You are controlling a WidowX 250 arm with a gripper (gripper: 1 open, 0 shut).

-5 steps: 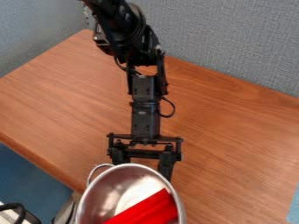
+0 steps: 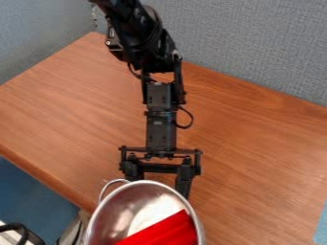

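My black gripper (image 2: 159, 170) hangs low over the table at the end of the arm, just behind a steel bowl (image 2: 118, 216) at the bottom edge. The bowl has a loop handle on its rim and holds a red object (image 2: 163, 230), partly cut off by the frame. The bowl hides the lower part of the gripper's fingers, so whether they grip anything is unclear.
The wooden table (image 2: 255, 144) is clear to the left and right of the arm. A grey wall stands behind it. Cables and other items lie past the table's edge at the lower left.
The gripper has shifted very slightly to the right. The bowl and red object look nearly unchanged.
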